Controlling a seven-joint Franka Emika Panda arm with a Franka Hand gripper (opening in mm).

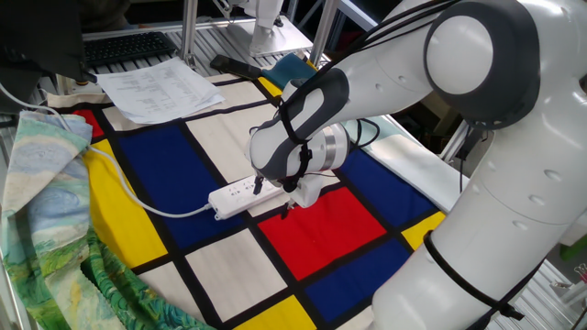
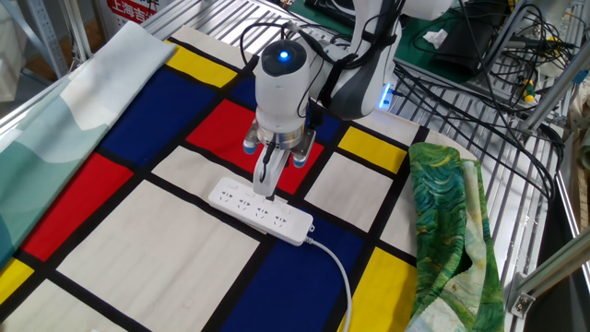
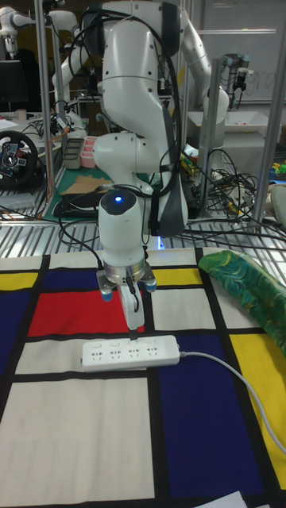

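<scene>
A white power strip (image 2: pixel 261 211) lies flat on the patterned cloth, its sockets facing up. From one end its white cable (image 2: pixel 345 277) runs away across the cloth. My gripper (image 1: pixel 272 199) is lowered at the strip, pointing down. Two dark fingertips show apart in exterior view 1, so it looks open; one appears against the strip, the other over the red square. In exterior views 2 and 3 the hand is seen edge-on, with the nearer fingertip (image 2: pixel 270 196) by the strip's arm-side edge. Whether it touches the strip I cannot tell.
The cloth (image 2: pixel 157 249) with coloured squares covers the table and is clear around the strip. A crumpled green painted cloth (image 2: pixel 447 212) lies at one side, with a pale cloth (image 2: pixel 83 120) opposite. Paper sheets (image 1: pixel 158 90) and a keyboard (image 1: pixel 128 48) lie at the far edge.
</scene>
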